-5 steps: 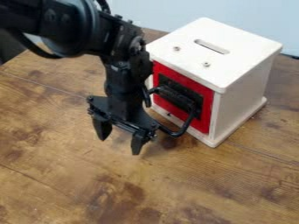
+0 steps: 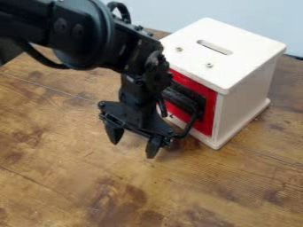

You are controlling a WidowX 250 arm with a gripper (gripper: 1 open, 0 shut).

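Note:
My black gripper (image 2: 134, 144) hangs low over the wooden floor in the camera view, left of a white wooden box (image 2: 243, 75) with a slot on top. Its two fingers point down, apart, with nothing between them. The box's red front (image 2: 204, 124) carries a black panel, partly hidden behind my wrist and cables.
The wooden surface (image 2: 83, 186) is clear across the front and left. A pale wall stands behind the box at the upper right.
My gripper has moved slightly right, toward the box's front, and the arm's upper part has shifted. The box has not visibly moved.

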